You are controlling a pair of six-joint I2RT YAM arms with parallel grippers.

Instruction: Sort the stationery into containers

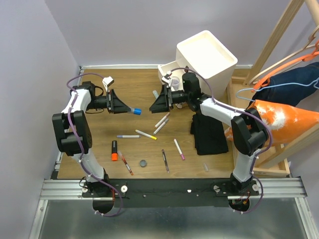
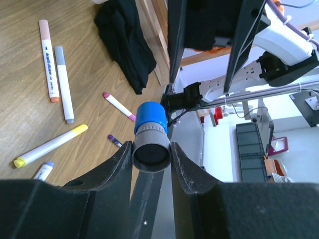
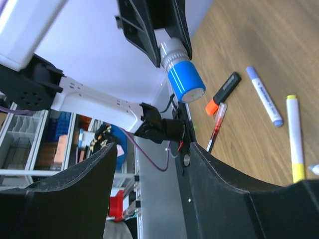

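My left gripper (image 1: 130, 110) is shut on a silver-grey tube with a blue end (image 1: 137, 111), held above the table. In the right wrist view the tube's blue end (image 3: 186, 81) points toward my right gripper, which stands open and empty, a short gap away. On the wood below lie a blue-capped marker (image 1: 128, 136), a yellow-tipped marker (image 1: 146, 135), two pale markers (image 2: 51, 69), a pink-ended marker (image 1: 179, 149), an orange-and-black marker (image 1: 114, 150), a red pen (image 1: 125, 163) and a dark pen (image 1: 165, 161).
A white cabinet (image 1: 207, 52) with an open drawer (image 1: 165, 69) stands at the back; the right arm partly covers the drawer. Black cloth (image 1: 209, 134) lies at right. A grey round thing (image 1: 143, 163) rests near the front edge. The table's back left is clear.
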